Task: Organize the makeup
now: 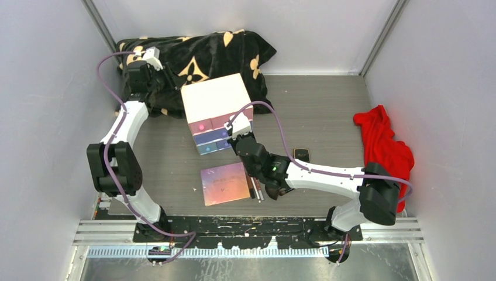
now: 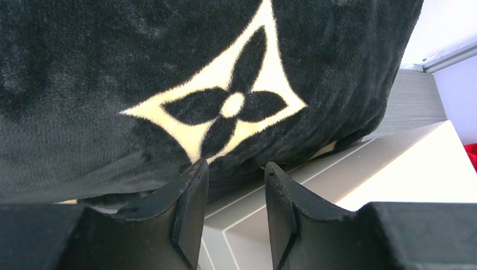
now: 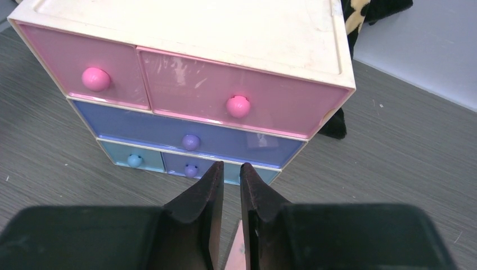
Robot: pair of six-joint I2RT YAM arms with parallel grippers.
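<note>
A drawer organizer (image 1: 216, 96) with pink, blue and light-blue fronts stands before a dark patterned cushion. My left gripper hovers at its back-left corner, fingers a little apart; nothing clearly shows between them. My right gripper is above the organizer's front, facing the pink drawer (image 3: 191, 90), its fingertips slightly apart and nothing visible between them. A gradient palette (image 1: 225, 184) lies in front of the organizer, with brushes and tubes (image 1: 257, 193) beside it, partly hidden by the right arm. A small dark compact (image 1: 301, 153) sits to the right.
The black patterned cushion (image 2: 84, 67) fills the back left. A crumpled red cloth (image 1: 383, 152) lies at the right wall. Bare floor (image 1: 310, 105) is clear at the back right, and walls enclose the area.
</note>
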